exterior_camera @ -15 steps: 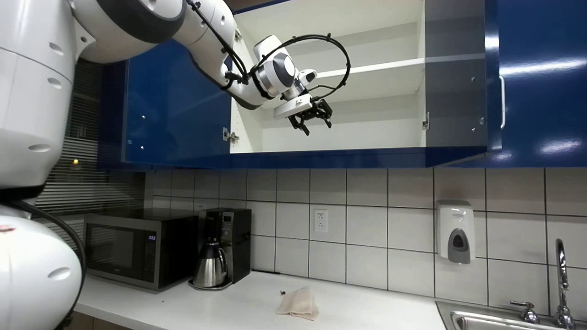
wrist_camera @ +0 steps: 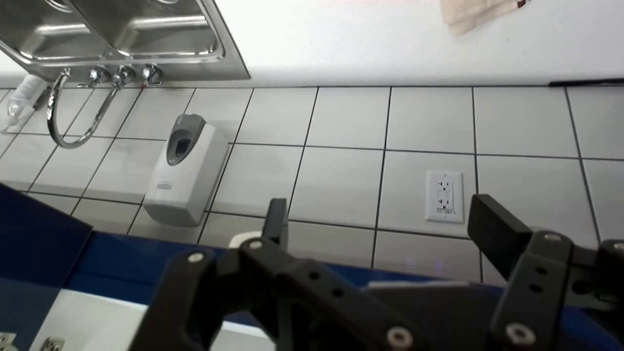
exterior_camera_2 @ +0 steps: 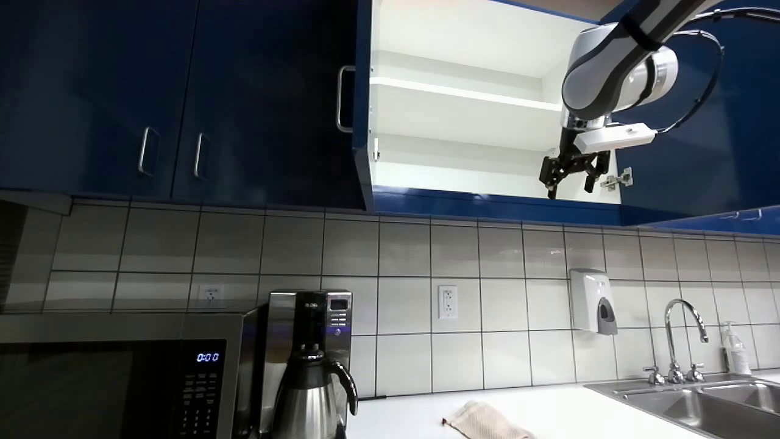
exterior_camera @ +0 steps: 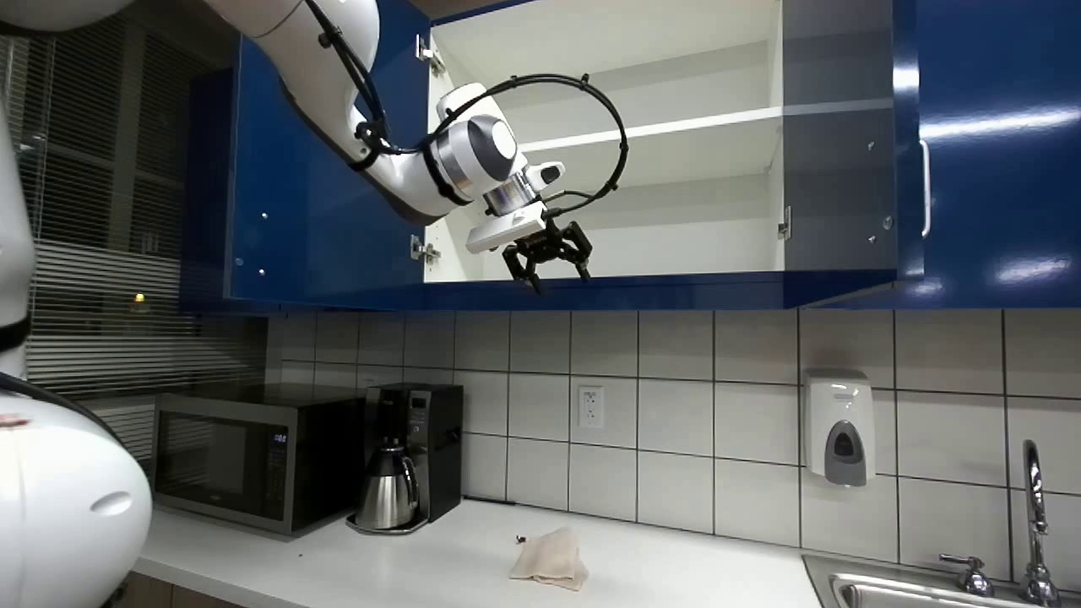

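Observation:
My gripper (exterior_camera: 562, 280) hangs in front of the lower part of an open blue wall cabinet, high above the counter. In the wrist view its two black fingers (wrist_camera: 497, 231) stand wide apart, with only the tiled wall and an outlet seen beyond the gap; the gripper is open and empty. Both visible cabinet shelves (exterior_camera: 699, 128) look bare. Far below, a crumpled beige cloth (exterior_camera: 552, 559) lies on the white counter (exterior_camera: 689, 567); only a corner of the cloth (wrist_camera: 477, 12) shows at the top of the wrist view.
A microwave (exterior_camera: 223, 456) and a coffee maker (exterior_camera: 441, 446) with its steel carafe (exterior_camera: 388, 493) stand at the left. On the right are a soap dispenser (exterior_camera: 839, 426) and the sink (exterior_camera_2: 658, 399). Open cabinet doors (exterior_camera: 334, 192) flank the arm. Mid-counter is mostly clear.
The arm has drawn back to the left, and my gripper has come lower, from before the cabinet interior to about its bottom edge in exterior view 1. The cloth has not moved.

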